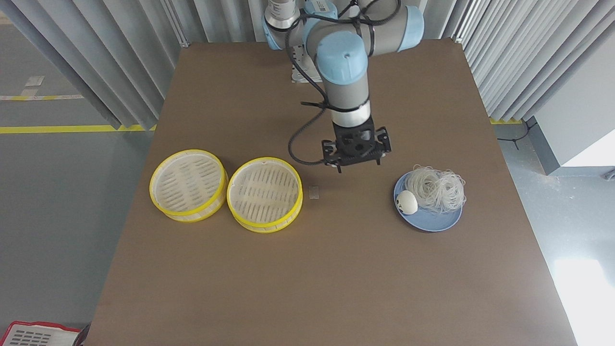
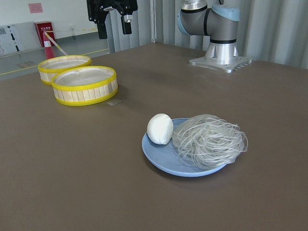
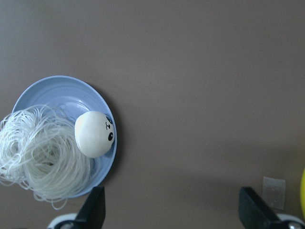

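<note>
My gripper [image 1: 358, 165] hangs above the brown table, between the steamer baskets and the plate; its two fingers stand apart in the wrist view, open, with only bare table between them. A blue plate [image 3: 71, 95] at the right in the front view holds a tangle of pale noodle-like strands [image 3: 38, 152] and a white bun [image 3: 93, 135] with a dark face on it. At centre left are two round steamer baskets with yellow rims, the left one [image 1: 187, 182] and the right one [image 1: 263, 191], side by side; both look empty.
The front half of the table [image 1: 328, 288] is clear. A small translucent square [image 1: 313, 192] lies beside the right basket. The arm's base [image 2: 221, 65] stands at the back edge; grey curtains hang behind it.
</note>
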